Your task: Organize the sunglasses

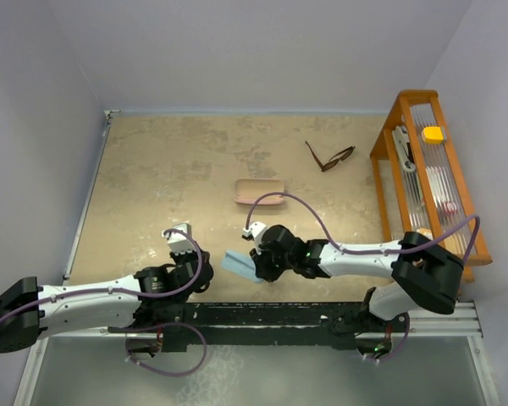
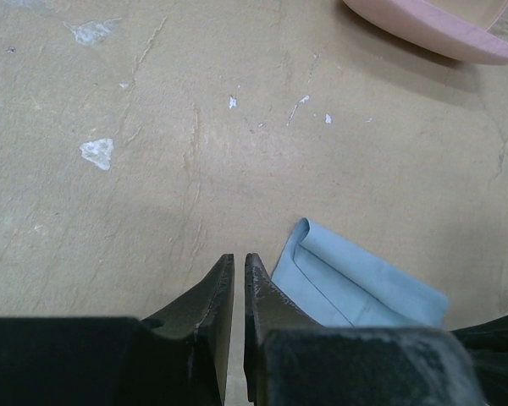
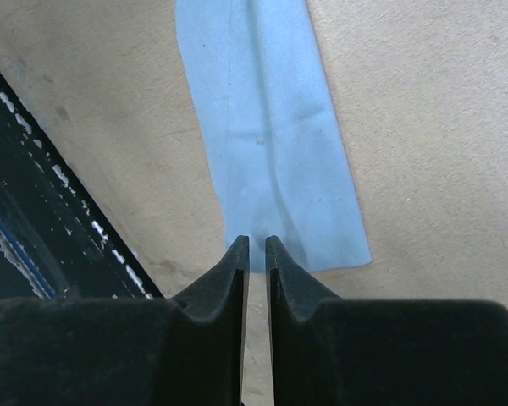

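The dark sunglasses (image 1: 328,161) lie on the table at the back right. A pink open case (image 1: 259,190) sits at mid-table, also at the top of the left wrist view (image 2: 432,30). A light blue cloth (image 3: 279,161) lies near the front edge, partly under my right gripper, whose fingertips are close together over its near end; whether anything is between them cannot be seen. My left gripper is shut, left of the cloth, with nothing visible between its fingers.
A wooden rack (image 1: 454,169) with several items stands at the right edge. The back left of the table is clear. The dark front edge (image 3: 34,186) runs close by the cloth.
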